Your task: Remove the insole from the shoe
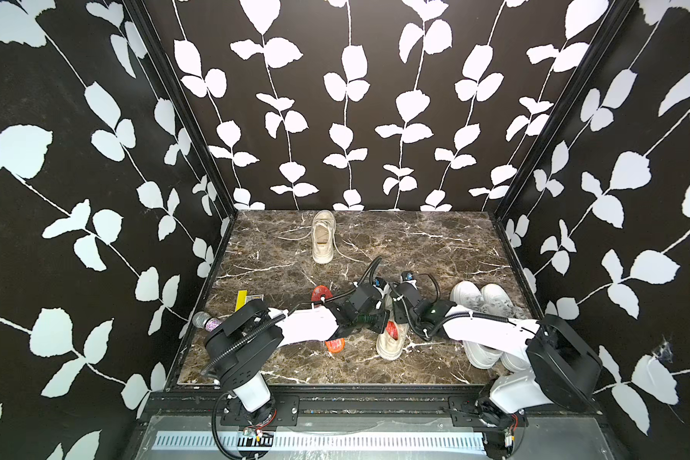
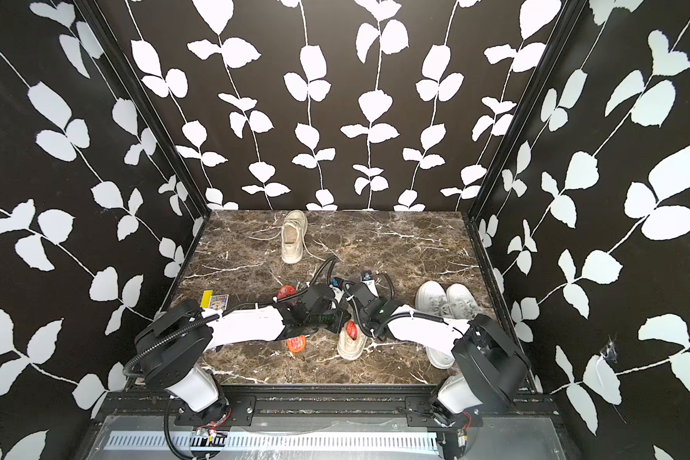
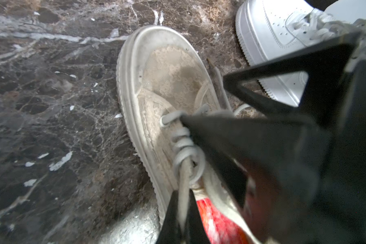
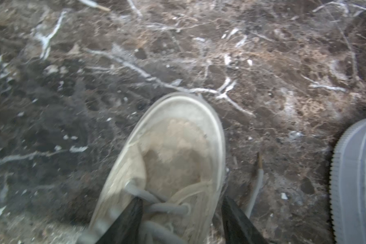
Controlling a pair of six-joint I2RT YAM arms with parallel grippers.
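A dirty beige canvas shoe (image 3: 160,73) lies at the front middle of the marble table, with a red insole (image 3: 213,221) showing in its opening. My left gripper is shut, with a pale shoelace running at its fingertips; whether it holds the lace is unclear. My right gripper stands part open over the laces at the toe end, fingers either side of the upper, blurred. In the left wrist view the right gripper's black body covers the shoe's right side.
White sneakers (image 1: 467,295) stand on the right. Another beige shoe (image 1: 322,237) lies at the back. A red-orange insole (image 1: 334,345) lies left of the middle, and a yellow item (image 1: 241,299) with small objects is at the left edge. The back of the table is mostly clear.
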